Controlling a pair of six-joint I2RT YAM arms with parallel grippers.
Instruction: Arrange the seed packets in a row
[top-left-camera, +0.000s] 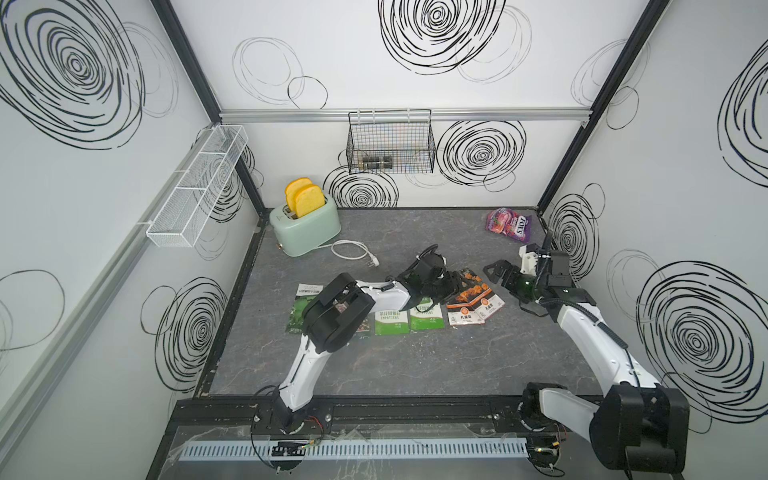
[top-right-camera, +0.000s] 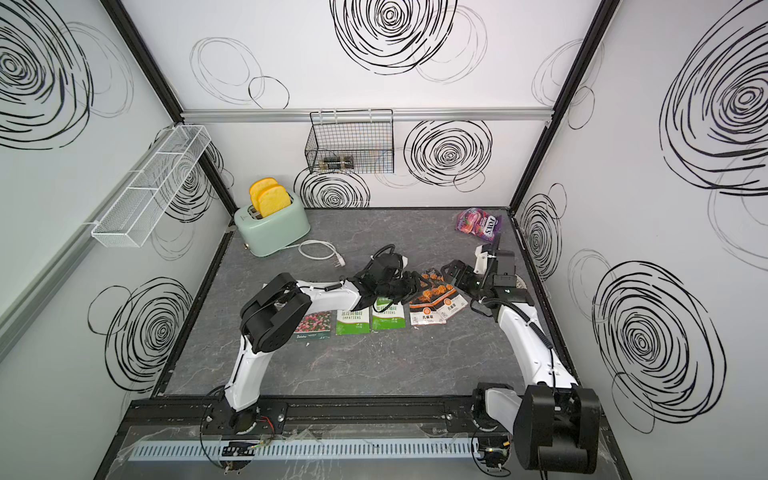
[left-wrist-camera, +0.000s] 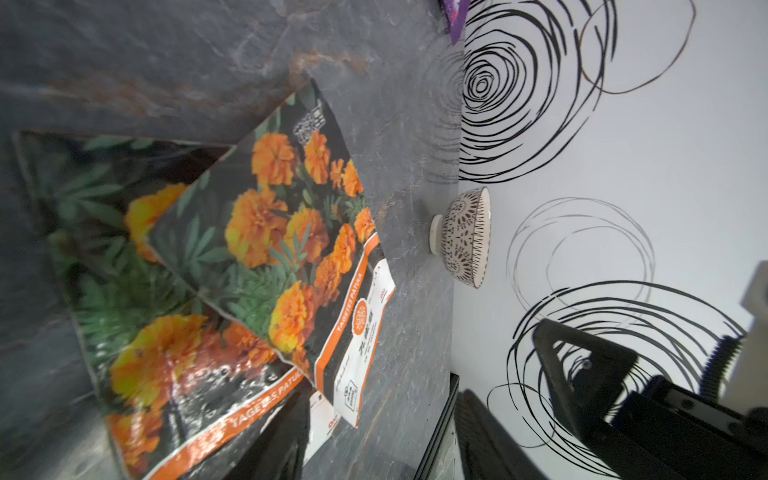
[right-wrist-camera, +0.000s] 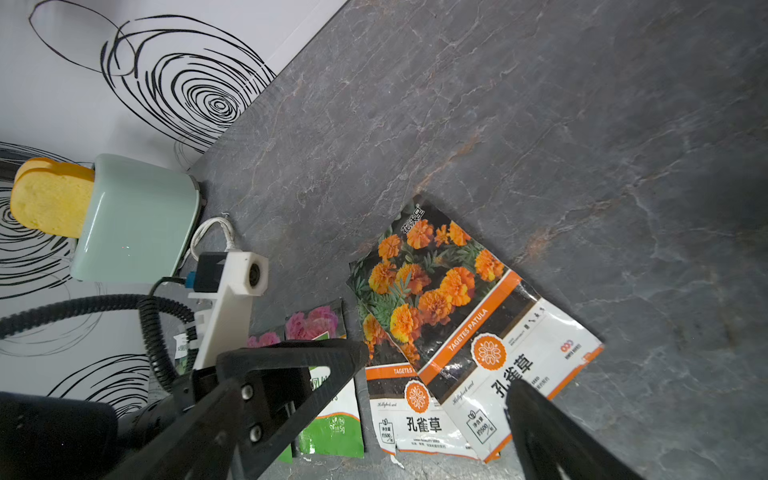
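Note:
Two orange marigold packets overlap on the table: the upper packet (right-wrist-camera: 464, 312) lies tilted across the straighter lower packet (right-wrist-camera: 408, 400). To their left, in the top left view, are two green-and-white impatiens packets (top-left-camera: 391, 323), partly under the left arm, and a green packet (top-left-camera: 297, 310) farther left. A red-flowered packet (top-right-camera: 313, 324) shows in the top right view. My left gripper hovers over the marigold packets' left side, fingers parted and empty. My right gripper stands open to the right of the packets, with nothing held.
A mint toaster (top-left-camera: 305, 227) with yellow toast stands back left, its white cord (top-left-camera: 349, 250) curled on the table. A purple snack bag (top-left-camera: 509, 225) lies back right. A patterned bowl (left-wrist-camera: 464, 236) sits near the right wall. The front table strip is clear. Both grippers are close together.

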